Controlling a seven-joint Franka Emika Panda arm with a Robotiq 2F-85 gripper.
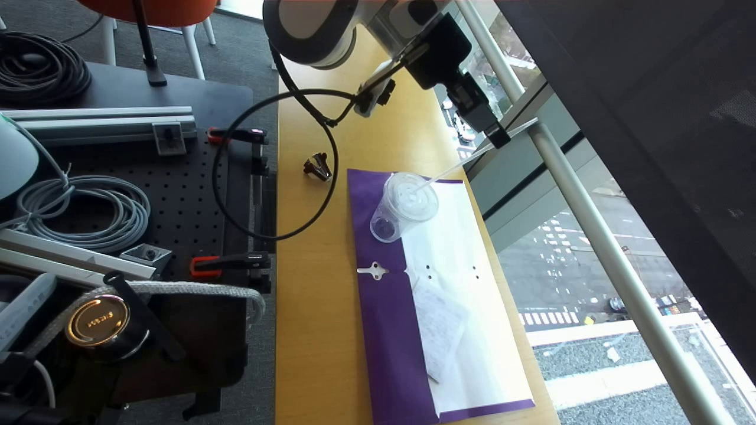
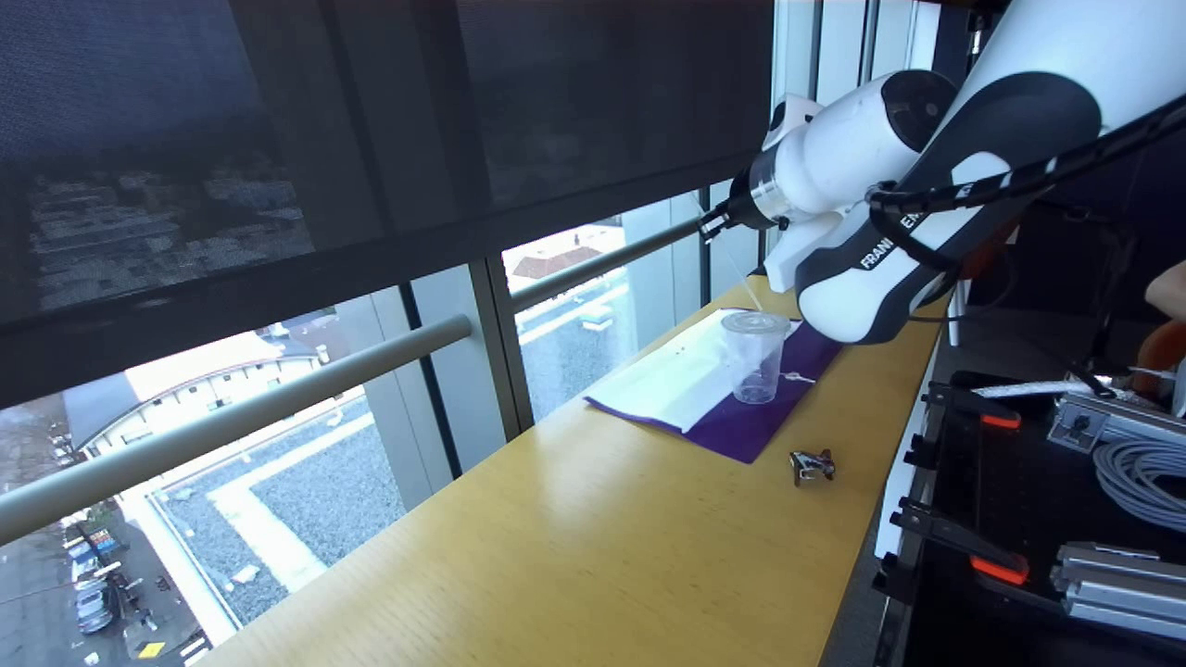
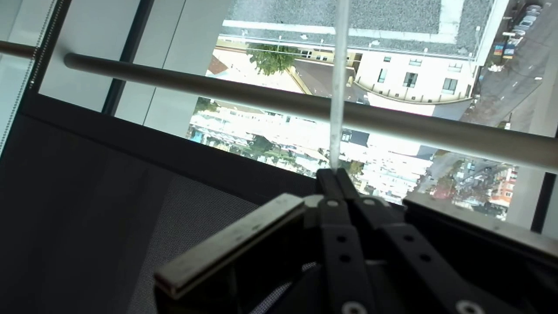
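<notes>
A long translucent straw slants through the tips of my gripper, which is shut on it. Up the wrist view the straw runs away from the closed fingertips of the gripper. A clear plastic cup with a lid stands upright on the purple and white folder. In exterior view 1 the straw's lower end overlaps the lid; whether it touches, I cannot tell. From the other side, that end of the straw shows just above the cup, with the gripper higher and beyond it.
The folder lies on a narrow wooden ledge. A staple remover sits left of the cup. A metal rail and the window run along the ledge's right side. Open wood lies nearer in exterior view 2.
</notes>
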